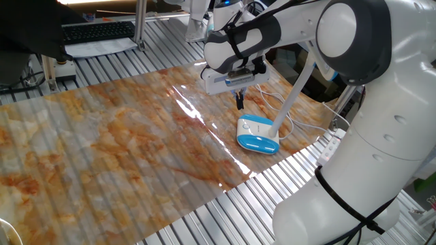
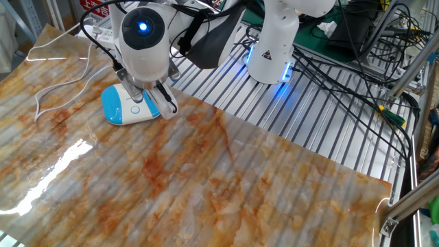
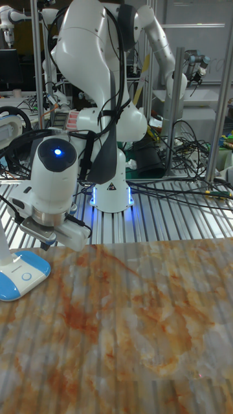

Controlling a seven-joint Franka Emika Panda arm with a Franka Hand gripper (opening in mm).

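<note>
A white and blue lamp [image 1: 258,135] stands upright near the board's edge, its pale stem rising toward the arm. In exterior view 2 its base [image 2: 123,106] is partly covered by the robot's hand, and in exterior view 3 the base [image 3: 26,276] shows at the left edge. My gripper [image 1: 240,107] points downward just behind and above the lamp base in exterior view 1. Its dark fingers are together at the middle of the wide white hand, shut, with nothing visible between them. Whether the fingertips touch the lamp cannot be told; the hand hides them in the other two views.
The marbled brown and white board [image 1: 116,150] is bare apart from the lamp and cable. A white cable [image 2: 72,96] loops beside the lamp. Slatted metal table [image 3: 172,224] surrounds the board. A keyboard [image 1: 99,32] lies at the far left.
</note>
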